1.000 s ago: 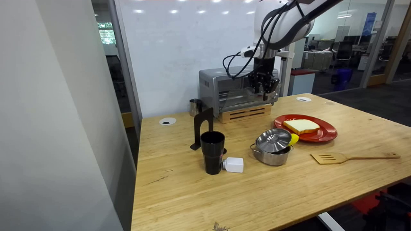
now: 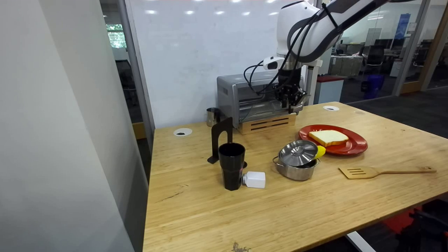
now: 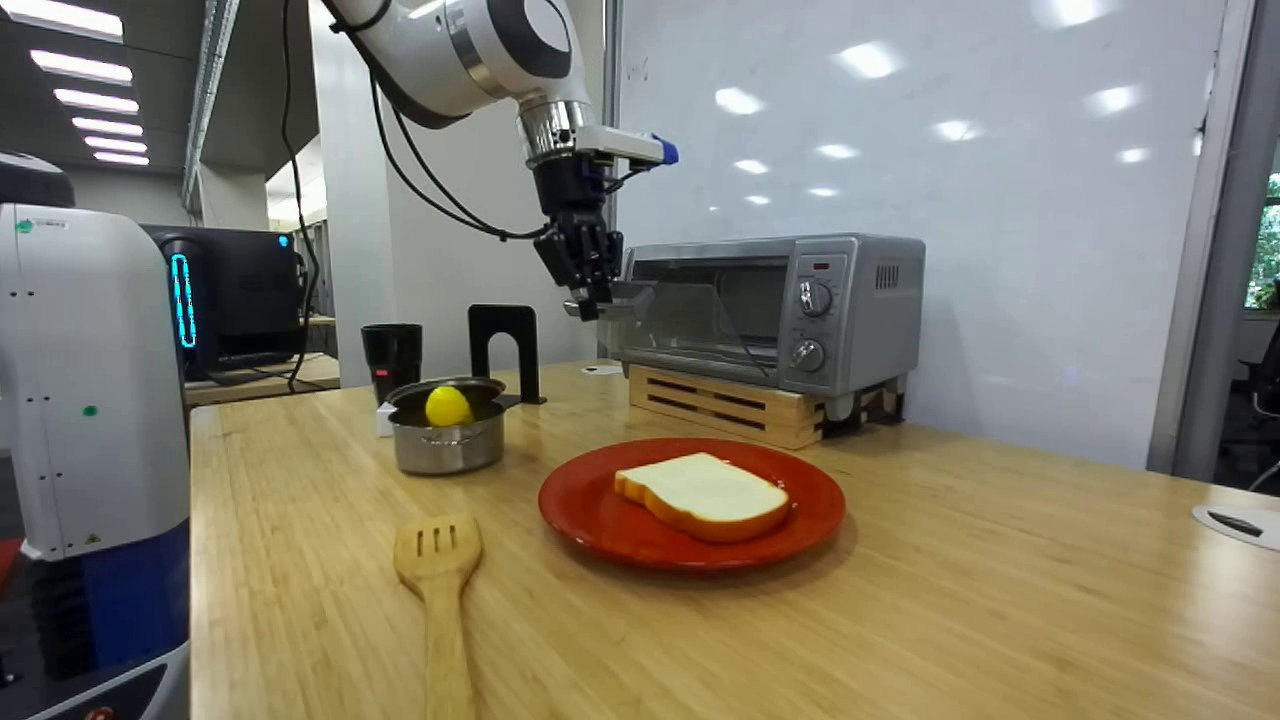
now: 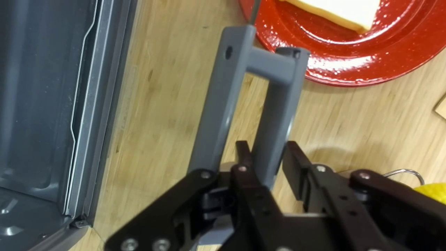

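The grey toaster oven [image 3: 768,306] stands against the whiteboard with its glass door [image 3: 654,318] swung partly down. In the wrist view the door's grey handle [image 4: 278,104] runs up the middle, and the oven's dark interior [image 4: 37,92] shows at left. My gripper is at the handle's outer bar, its dark fingers [image 4: 294,161] partly spread on either side of that bar. Whether the fingers touch the bar cannot be made out. From outside, the gripper [image 3: 588,310] appears tilted downward in front of the oven.
A red plate [image 3: 576,510] with a bread slice [image 3: 708,490] lies near the oven. A steel pot [image 2: 296,172] with its lid [image 2: 298,153] askew and a yellow item, a spatula [image 2: 361,172], a black cup [image 2: 231,166] and a white bottle [image 2: 255,180] share the table. The front left is clear.
My gripper has come slightly lower and to the right in exterior view 1. The oven door looks a little lower; the tabletop objects have stayed put.
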